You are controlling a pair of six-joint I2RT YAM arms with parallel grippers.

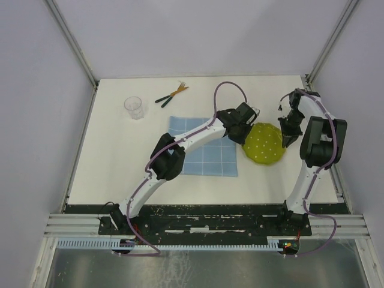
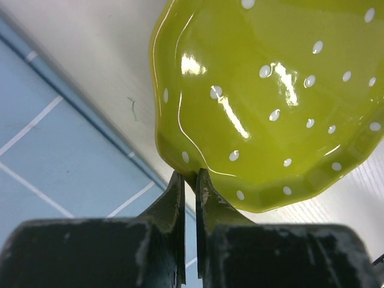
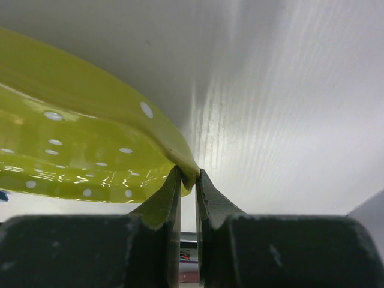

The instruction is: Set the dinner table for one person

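A green plate with white dots (image 1: pixel 264 144) is held between my two arms, just right of the blue checked placemat (image 1: pixel 211 159). My left gripper is shut on the plate's near-left rim. At the opposite edge, my right gripper has the plate's rim between its close-set fingertips. The placemat lies flat, partly covered by my left arm. Whether the plate's underside touches the table cannot be told. A fork and knife (image 1: pixel 172 95) lie at the back, and a clear glass (image 1: pixel 134 108) stands at the back left.
The white table (image 1: pixel 108 162) is otherwise bare on its left side and along the front. Walls close in at both sides, the right one (image 1: pixel 360 90) near my right arm.
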